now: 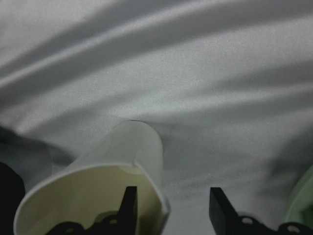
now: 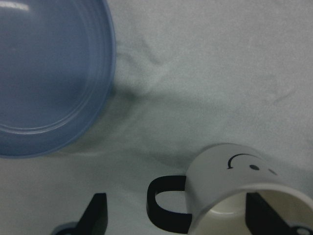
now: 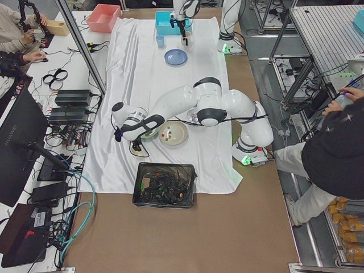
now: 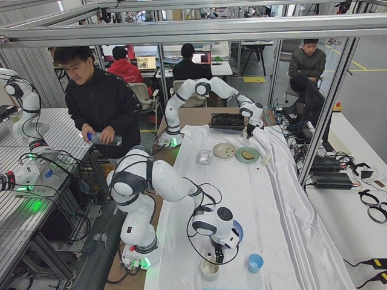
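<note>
In the left wrist view a white cup (image 1: 98,152) stands upright on the cloth; my left gripper is open, one finger inside the cup's mouth, the other outside, a green plate (image 1: 301,200) at right. In the right wrist view a white mug (image 2: 220,171) with a smiling face and black handle appears at lower right; my right gripper is open, one finger at the mug's opening, the other left of the handle. A blue plate (image 2: 49,73) is beside it.
A beige plate (image 3: 173,136), a black lined bin (image 3: 163,199), a blue cup (image 4: 255,263) and a blue bin (image 3: 162,25) are on or near the white cloth. The cloth's middle is mostly clear. A person (image 4: 97,103) stands beside the table.
</note>
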